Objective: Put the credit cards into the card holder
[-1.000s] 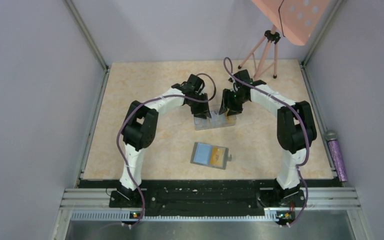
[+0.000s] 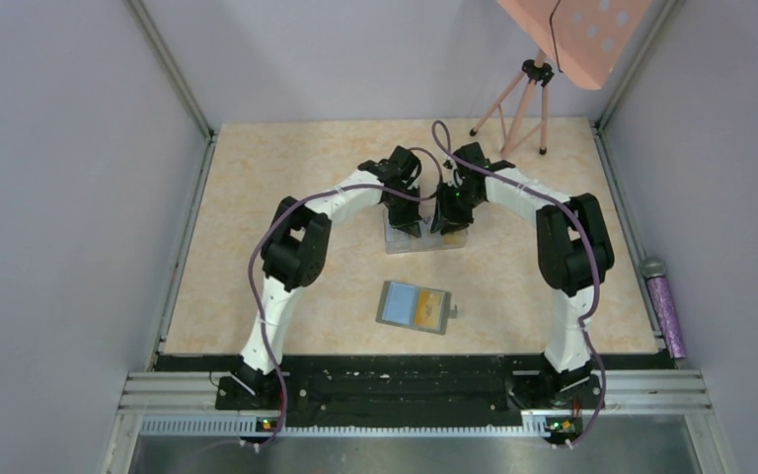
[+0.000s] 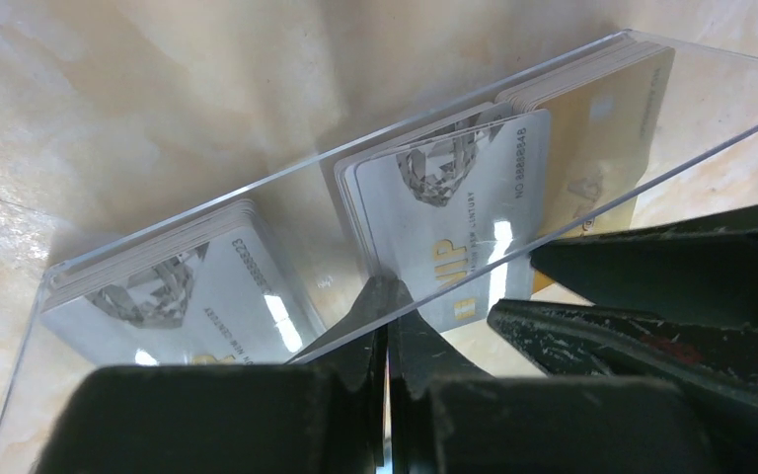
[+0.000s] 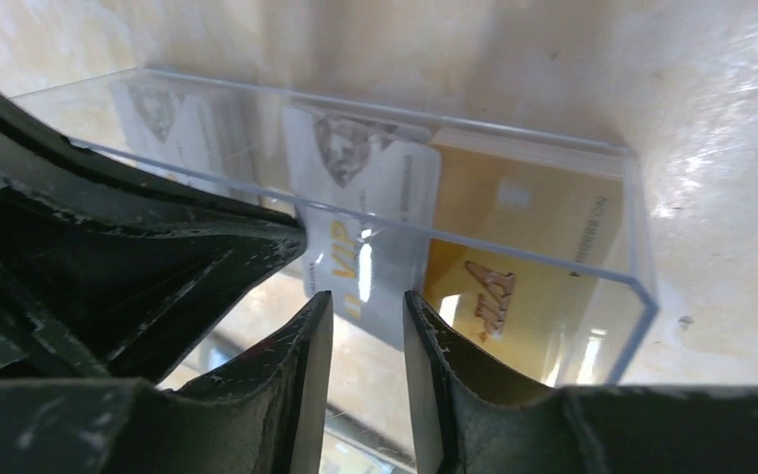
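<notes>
A clear box (image 2: 424,247) holds separate stacks of cards. In the left wrist view, one silver stack (image 3: 183,296) lies at the left, another silver card (image 3: 454,207) in the middle overlaps a gold stack (image 3: 607,128). My left gripper is shut at the box's front edge, its tip against the middle silver card's left side, nothing visible between its fingers. Part open, my right gripper has its fingers on either side of that card's lower part; contact cannot be told. A flat grey case (image 2: 382,304) with blue and gold panels lies in front of the box.
The two grippers are very close together over the box, and their fingers reach in over the cards. Bare table (image 2: 257,197) extends on both sides. A tripod (image 2: 530,99) stands at the back right.
My left gripper has moved right along the box, and my right gripper has shifted slightly left and toward the front. The gap between them has narrowed. The grey case has not moved.
</notes>
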